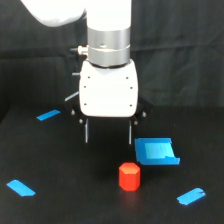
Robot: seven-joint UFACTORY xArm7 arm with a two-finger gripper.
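Note:
My gripper (108, 142) points straight down over the black surface, open, its two thin fingers wide apart with nothing between them. A red six-sided block (129, 177) stands on the surface, nearer the camera than the gripper and a little to its right. Just behind this block, on the right, lies a blue square tray-like piece (156, 153) with raised edges. The gripper touches neither of them. How high the fingertips are above the surface is hard to tell.
Flat blue pieces lie spread out: one at the back left (49, 115), another at the front left (20, 188), a third at the front right (191, 197). Bare black surface fills the left middle and front centre. A dark curtain hangs behind.

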